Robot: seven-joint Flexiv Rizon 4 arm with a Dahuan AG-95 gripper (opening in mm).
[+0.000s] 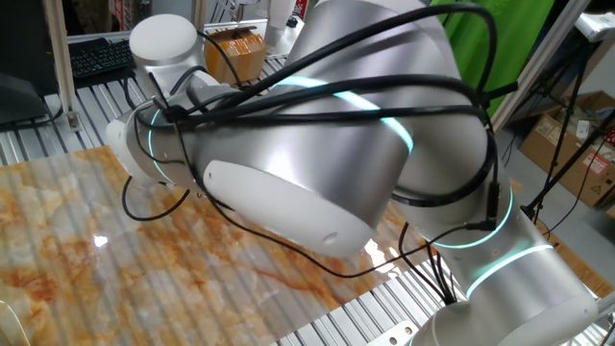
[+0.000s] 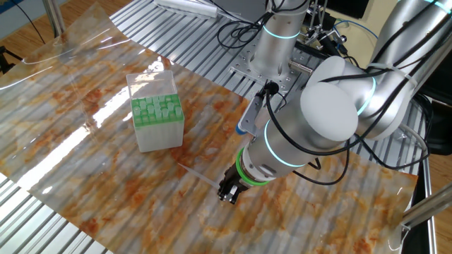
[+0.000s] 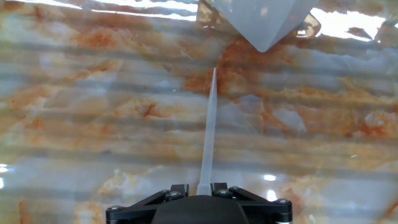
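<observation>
A long, translucent pipette tip (image 3: 209,134) is pinched at its wide end by my gripper, its thin point reaching forward, away from the fingers. In exterior view 2 the gripper (image 2: 229,192) hangs low over the marbled sheet, and the pipette tip (image 2: 198,175) slants toward a white box (image 2: 160,137). That box holds several green-collared tips under a raised clear lid (image 2: 151,85). Only a lower corner of the box (image 3: 263,37) shows in the wrist view, ahead of the tip's point and apart from it. The arm hides gripper and box in exterior view 1.
The glossy marbled sheet (image 2: 78,166) is bare around the box and under the gripper. Slatted metal table (image 2: 152,25) shows along its edges. Black cables (image 1: 336,118) loop loosely along the arm. A cardboard carton (image 1: 237,55) stands behind the arm.
</observation>
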